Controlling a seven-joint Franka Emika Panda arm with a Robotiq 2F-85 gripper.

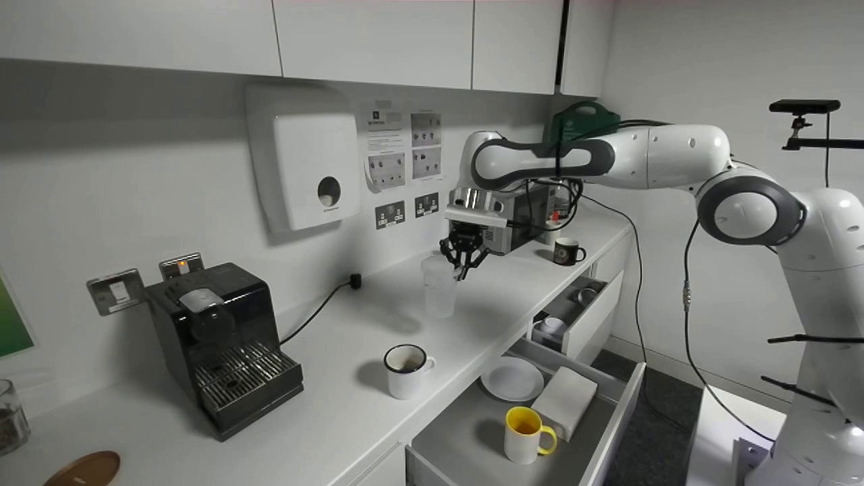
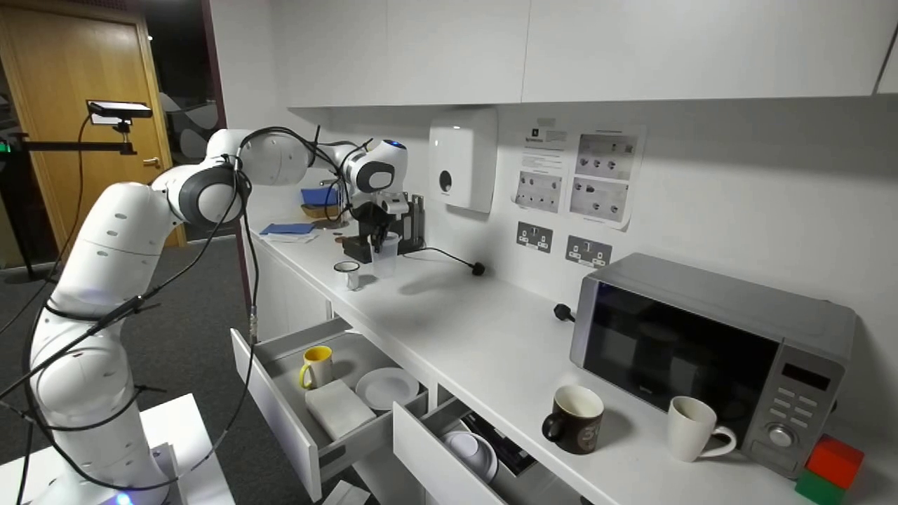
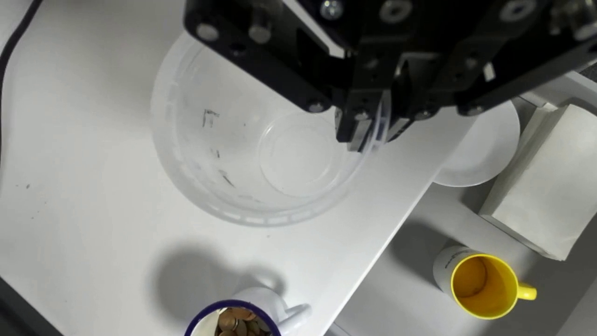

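Observation:
A clear plastic tub (image 1: 439, 293) hangs under my gripper (image 1: 462, 275), which is shut on its rim. In the wrist view the gripper pinches the tub's right wall, one finger inside and one outside; the tub (image 3: 224, 162) looks empty, with a few dark marks on its wall. Seen from exterior view 2, the tub (image 2: 386, 259) is above the counter behind a white enamel mug (image 2: 346, 275). That dark-rimmed mug (image 1: 406, 373) stands nearer the counter's front, and copper coins (image 3: 240, 321) show inside it in the wrist view.
An open drawer (image 1: 486, 413) below holds a yellow-lined mug (image 1: 523, 437), a plate (image 1: 511, 379) and a white box (image 1: 565, 401). A coffee machine (image 1: 219, 340) stands left. A microwave (image 2: 682, 337) and two mugs occupy the counter's other end. Bare counter lies between.

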